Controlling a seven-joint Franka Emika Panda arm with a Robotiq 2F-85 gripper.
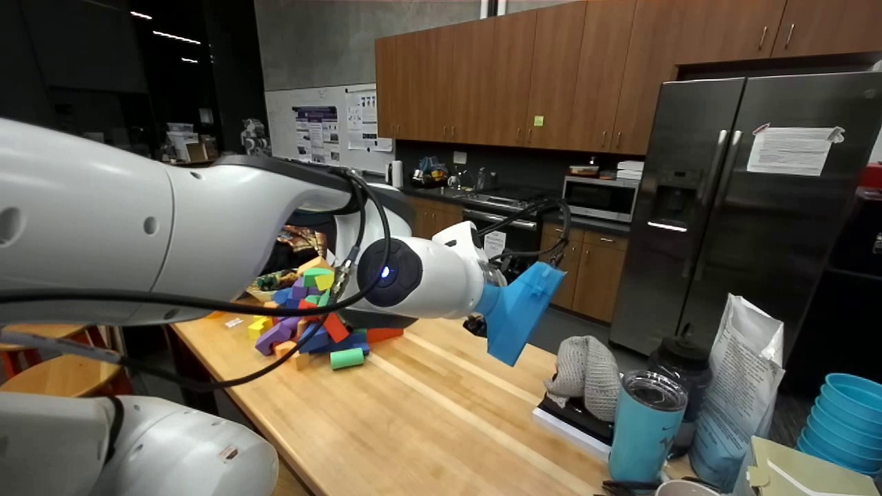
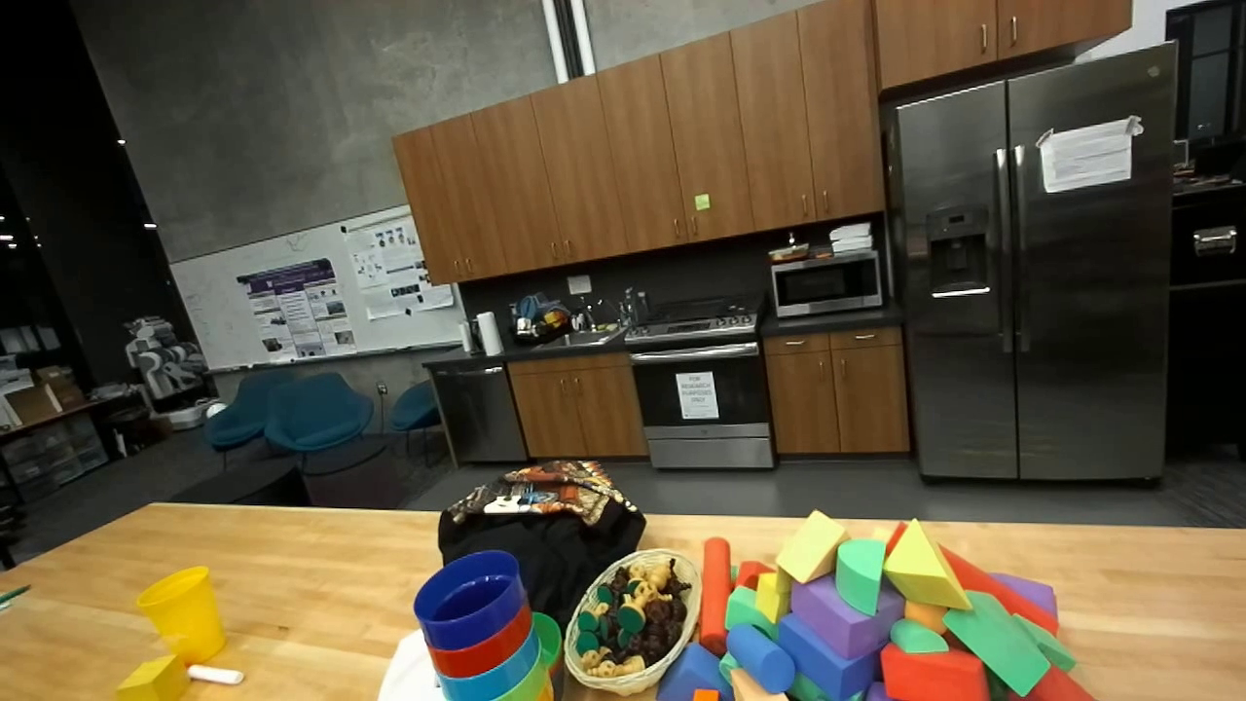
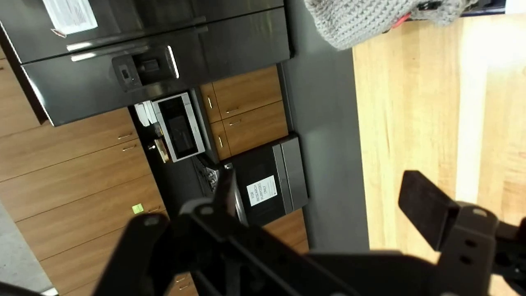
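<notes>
Dark fingers spread wide apart show in the wrist view, so my gripper is open, with nothing between them. In exterior view 1 a blue piece [image 1: 521,310] on the hand stands above the table, and the fingers are mostly hidden behind the arm. A heap of coloured blocks [image 2: 847,619] lies on the wooden table, with a green cylinder [image 1: 346,358] at its near edge. The hand is to the right of this heap in exterior view 1, well clear of it. Exterior view 2 does not show the arm.
Grey knitted cloth [image 1: 585,376], a blue tumbler [image 1: 647,430] and a bag [image 1: 736,388] crowd the table's right end. Stacked cups [image 2: 469,608], a basket [image 2: 689,584] of small figures and a yellow cup [image 2: 185,613] stand elsewhere. The table's middle [image 1: 438,413] is bare.
</notes>
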